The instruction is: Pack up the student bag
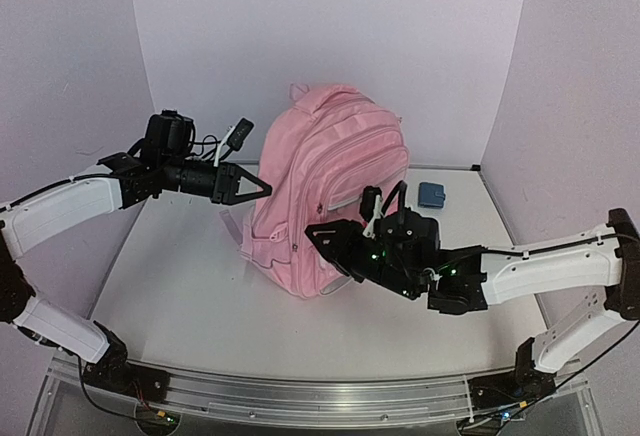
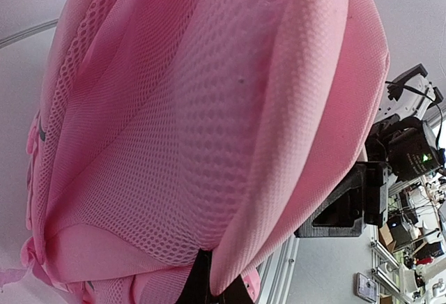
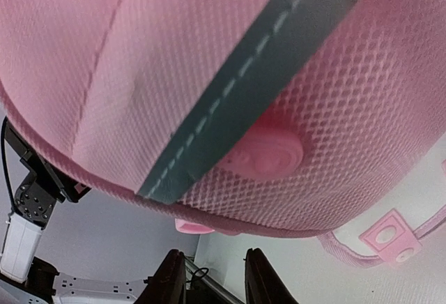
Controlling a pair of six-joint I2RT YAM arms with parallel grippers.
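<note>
A pink backpack [image 1: 335,146] stands upright at the middle of the table, its zipped front toward the right arm. At its left side, my left gripper [image 1: 270,192] is shut; in the left wrist view its fingertips meet at a fold of the pink fabric [image 2: 272,143], pinching that edge. My right gripper [image 1: 308,233] is in front of the lower front of the bag. In the right wrist view the two fingers [image 3: 167,276] are apart with nothing between them, below the bag's mesh panel [image 3: 348,143]. The inside of the bag is hidden.
A small dark blue item [image 1: 431,195] lies on the white table [image 1: 230,326] to the right of the bag, behind the right arm. Free table surface spreads in front of the bag. Walls close in the left, back and right.
</note>
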